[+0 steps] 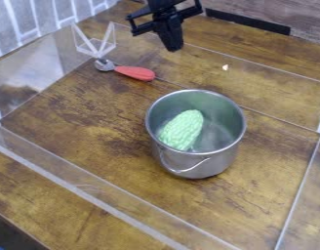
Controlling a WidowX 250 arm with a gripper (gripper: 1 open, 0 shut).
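A steel pot (221, 146) stands right of the table's middle, with a pale green corn cob (181, 130) lying inside it. A red-handled utensil (136, 73) with a metal head lies at the upper left. My black gripper (167, 23) hangs at the top of the view, above and beyond the utensil and apart from it; whether it is open or shut is hard to make out.
The wooden table (71, 166) is otherwise bare in front and on the right. Clear plastic edges run along the left, with a white angular object (95, 44) near the utensil.
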